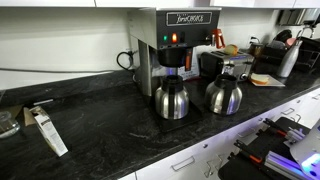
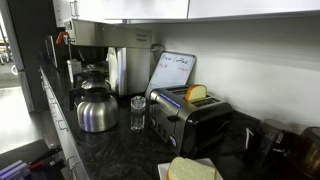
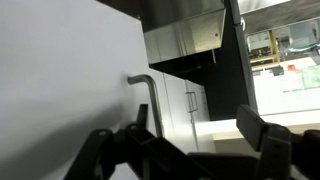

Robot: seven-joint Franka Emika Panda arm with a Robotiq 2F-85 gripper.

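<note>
In the wrist view my gripper faces a white cabinet front, its two dark fingers (image 3: 268, 142) well apart. Nothing shows between them except a curved metal handle (image 3: 152, 98) on the cabinet front (image 3: 70, 75) beyond. Whether the gripper touches the handle cannot be told. One steel carafe (image 1: 172, 99) stands under the coffee maker (image 1: 178, 30), and a second carafe (image 1: 223, 97) stands to its right on the dark counter. Neither exterior view shows the gripper clearly; black and red hardware (image 1: 268, 160) sits at the lower right.
A toaster (image 2: 190, 117) with bread (image 2: 196, 93) in a slot stands by the wall. Near it are a clear glass (image 2: 138, 112), a small whiteboard (image 2: 172, 70) and a sandwich (image 2: 190, 170) on a plate. A white box (image 1: 48, 131) lies at left; the counter's (image 1: 105, 115) left half is mostly clear.
</note>
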